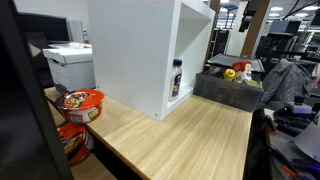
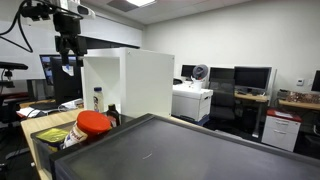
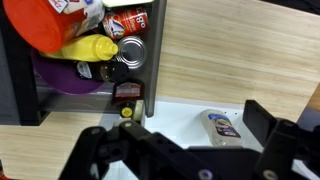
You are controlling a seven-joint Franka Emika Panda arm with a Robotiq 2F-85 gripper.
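My gripper (image 2: 70, 57) hangs high above the table with its fingers pointing down, clear of everything. In the wrist view the two dark fingers (image 3: 147, 147) stand wide apart, with nothing held between them. Between and below them, a bottle with a pale cap and a dark label (image 3: 221, 128) is seen against the white shelf. This bottle (image 1: 176, 78) stands upright by the shelf's white panel, and is also visible in exterior view 2 as a bottle (image 2: 98, 99). A grey bin (image 1: 228, 91) holds a red-lidded container (image 3: 62, 22), a yellow bottle (image 3: 82, 48) and several other packages.
The white shelf unit (image 1: 128, 55) rises from the wooden table (image 1: 185, 142), whose front part is bare. Red containers (image 1: 82, 103) stand left of the shelf. A dark surface (image 2: 190, 150) fills the foreground of exterior view 2.
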